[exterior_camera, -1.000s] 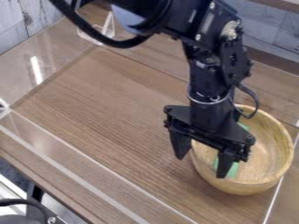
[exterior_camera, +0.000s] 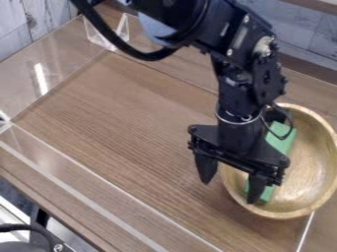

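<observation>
My black gripper hangs over a light wooden bowl at the right of the camera view, its fingers open and reaching down to the bowl's left part. A green object lies in the bowl, partly hidden behind the gripper; whether the fingers touch it I cannot tell.
The wooden table is clear to the left and centre. A clear plastic object stands at the back left near the wall. Black cable runs along the bottom left corner.
The gripper has shifted slightly and sits a little lower at the bowl's left part. The bowl and green object appear slightly displaced, with more of the green showing behind the gripper.
</observation>
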